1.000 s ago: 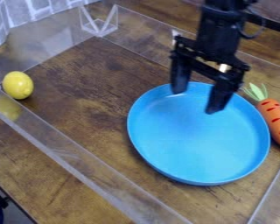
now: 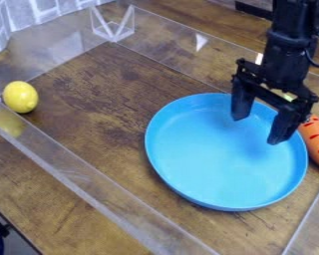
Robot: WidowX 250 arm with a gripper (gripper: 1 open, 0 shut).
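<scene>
My black gripper (image 2: 262,115) stands open over the right back part of a blue plate (image 2: 209,159), with nothing visible between its fingers. An orange toy carrot (image 2: 314,141) lies just right of the plate, partly behind the gripper and cut off by the frame edge. A yellow lemon-like object (image 2: 20,97) sits at the far left.
Clear plastic walls border the wooden surface (image 2: 89,120) at the back, the left and the front. The middle left of the wood is bare.
Since a second ago my gripper has moved right toward the carrot, now hiding part of it. Over the last second it has shifted slightly. The plate and lemon are unmoved.
</scene>
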